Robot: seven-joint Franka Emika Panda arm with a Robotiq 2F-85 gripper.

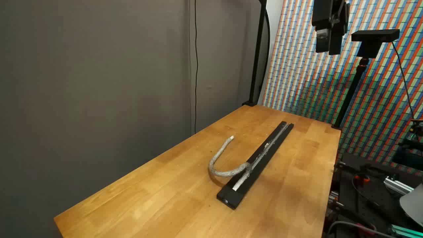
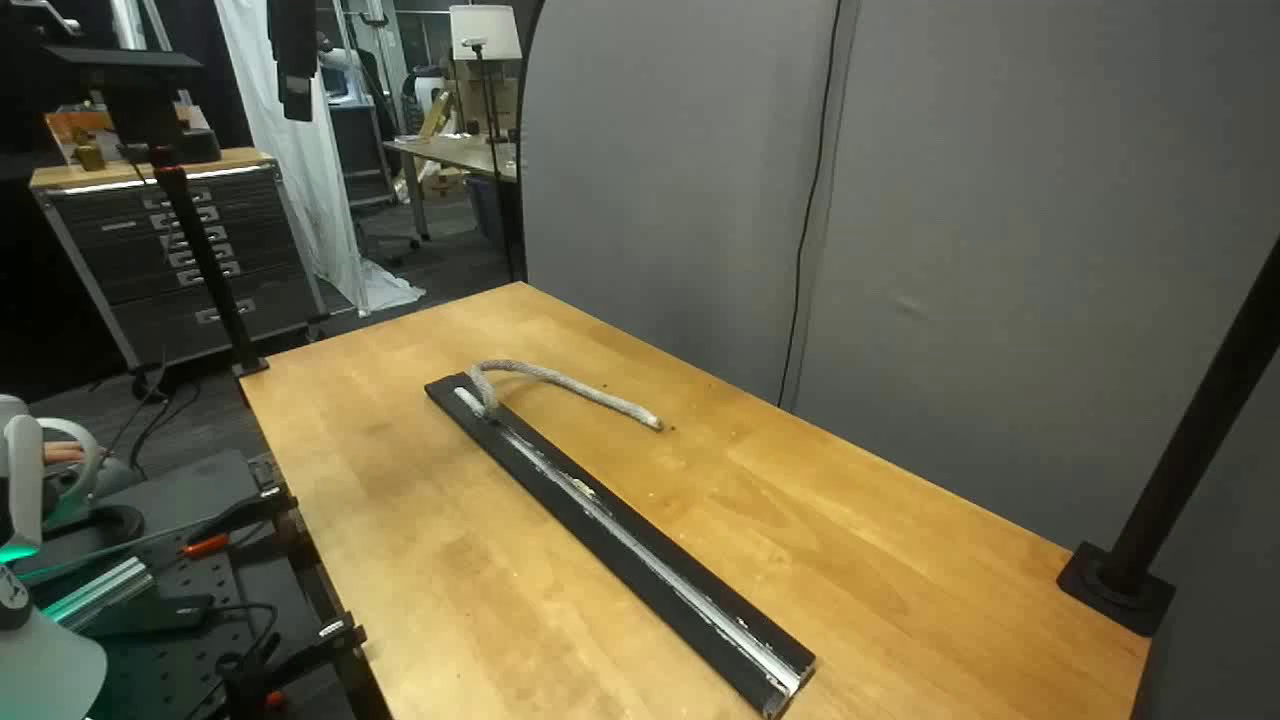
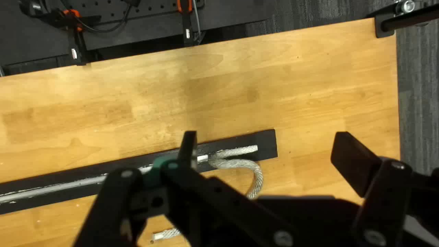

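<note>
A grey braided rope [image 1: 214, 166] lies on the table, with one stretch along a long black board [image 1: 259, 172] and a loose part curving off to the side. In exterior view 2 the rope's loose end [image 2: 624, 409] rests on bare wood beside the board [image 2: 624, 546]. A pale strip [image 2: 654, 576] runs down the board's middle. High above the table, at the top of exterior view 1, hangs my gripper [image 1: 328, 49]. From the wrist view the gripper is wide open, its fingers far apart with nothing held. Part of the rope [image 3: 257, 181] is hidden behind the gripper body.
Wide stretches of the wooden table [image 1: 158, 190] are bare. Black posts stand at its corners, one of them [image 2: 1182, 468] at the right in exterior view 2. Clamps [image 3: 187, 24] grip one long edge. A grey wall [image 1: 99, 99] borders the opposite side.
</note>
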